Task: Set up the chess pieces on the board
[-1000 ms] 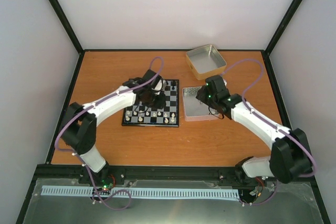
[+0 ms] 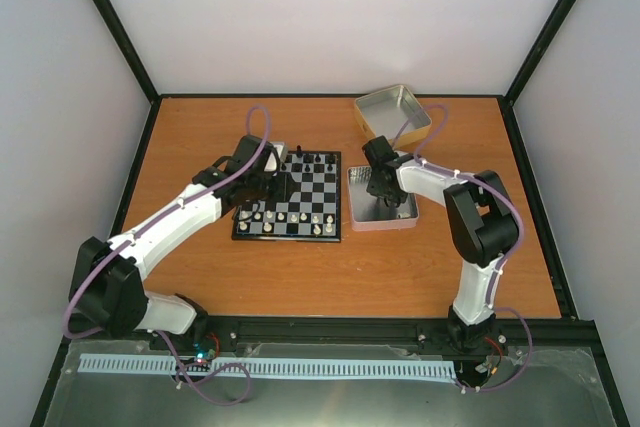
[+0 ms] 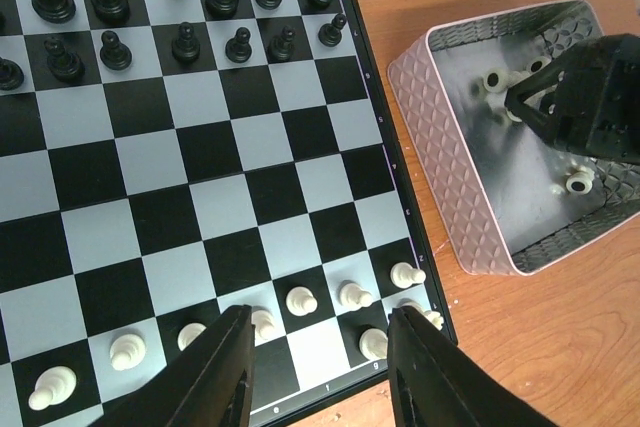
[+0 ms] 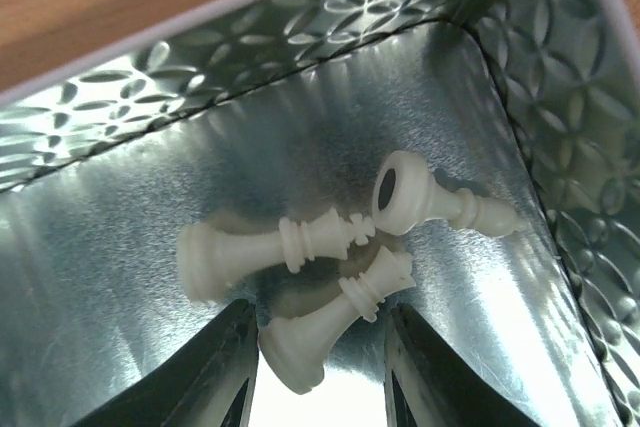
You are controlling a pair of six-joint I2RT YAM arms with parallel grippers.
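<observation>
The chessboard carries black pieces in two rows at the back and white pieces along the near side. My left gripper hangs over the board's near part, fingers apart, with nothing seen held. The pink-rimmed box right of the board holds white pieces lying on their sides; in the right wrist view a king, a second tall piece and another piece. My right gripper is inside or just over this box, fingers apart on either side of the second piece's base; it is not visibly closed on it.
An empty tan box stands behind the pink one. The wooden table is clear at the front and far sides. Both arms reach in from the near edge.
My left arm has drawn back a little leftward over the board. My right arm has moved down and toward the back into the pink box.
</observation>
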